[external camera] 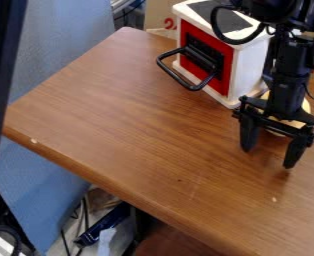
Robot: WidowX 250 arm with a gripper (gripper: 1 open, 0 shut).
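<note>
My black gripper (269,148) hangs at the right, pointing down just above the wooden table (146,150), with its two fingers spread apart and nothing visible between them. Behind it stands a white box with a red front (203,65) and a black bar handle sticking out to the left. A yellowish object (304,106) is partly hidden behind the gripper and arm.
The middle and left of the table are clear. Its left edge drops off beside a blue padded surface (53,90). A cardboard box (160,14) stands at the back. Cables and clutter lie below the table at lower left.
</note>
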